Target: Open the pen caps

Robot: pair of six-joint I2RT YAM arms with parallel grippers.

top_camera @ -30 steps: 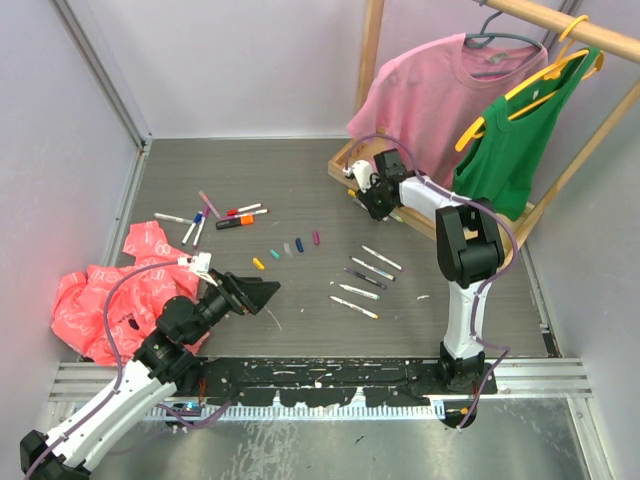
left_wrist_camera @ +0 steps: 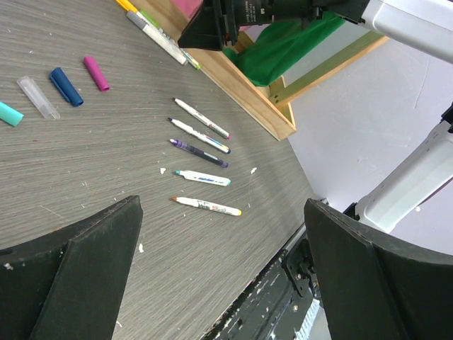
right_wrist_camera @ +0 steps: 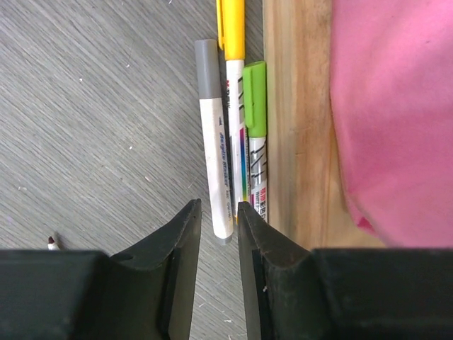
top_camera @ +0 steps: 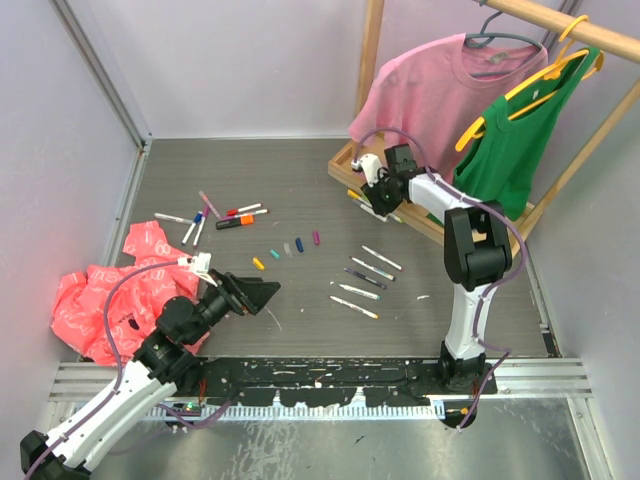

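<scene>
In the right wrist view, a grey-capped pen (right_wrist_camera: 216, 149), a yellow-capped pen (right_wrist_camera: 233, 42) and a green-capped pen (right_wrist_camera: 256, 106) lie side by side along a wooden ledge. My right gripper is over the lower end of the grey-capped pen, fingers partly apart, with no sign of a grip. My left gripper stands wide open and empty at the left of the table. Loose caps lie mid-table: yellow (top_camera: 258, 263), teal (top_camera: 275, 254), clear (top_camera: 287, 249), blue (top_camera: 299, 244), magenta (top_camera: 316, 238). Uncapped pens lie to their right, including an orange-tipped one (left_wrist_camera: 207, 206).
Further pens lie at the left, among them a black marker with an orange cap (top_camera: 246, 220). A crumpled red bag (top_camera: 90, 300) sits beside the left arm. The wooden rack (top_camera: 342, 172) with hanging shirts borders the right gripper. Bare table lies between the groups.
My right gripper has shifted slightly to the right in the top view, and more of the pens beside the rack shows. The left arm and the loose caps have stayed put.
</scene>
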